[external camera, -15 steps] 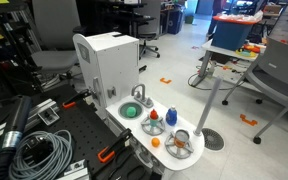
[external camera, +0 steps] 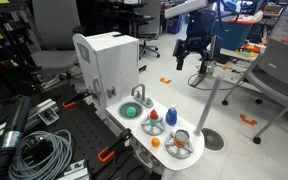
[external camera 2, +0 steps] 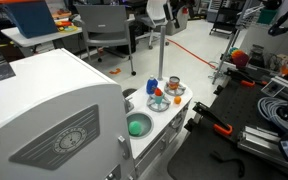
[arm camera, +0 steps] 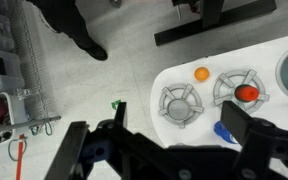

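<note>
My gripper (external camera: 191, 66) hangs high above the far end of a white toy kitchen counter (external camera: 164, 158). In the wrist view its dark fingers stand wide apart, with nothing visible between them. On the nearer-end burner sits a small metal pot (external camera: 182, 136); a red object (external camera: 154, 115) rests on the other burner. A blue object (external camera: 171, 116) stands by the counter's back edge, partly covered by a finger in the wrist view. Near the front edge lies a small orange ball (external camera: 156, 142). A green round item (external camera: 131, 110) is in the sink, beside the faucet (external camera: 141, 91).
A white cabinet (external camera: 106, 65) rises at the sink end. The black table (external camera: 59, 130) in front carries coiled cable (external camera: 44, 155) and orange-handled clamps (external camera: 114, 149). A thin upright post (external camera: 210, 105) stands behind the counter. Open floor lies beyond.
One second ago the arm was out of exterior view 1. It has come in from the top and lowered over the area behind the counter. The objects on the counter have not moved.
</note>
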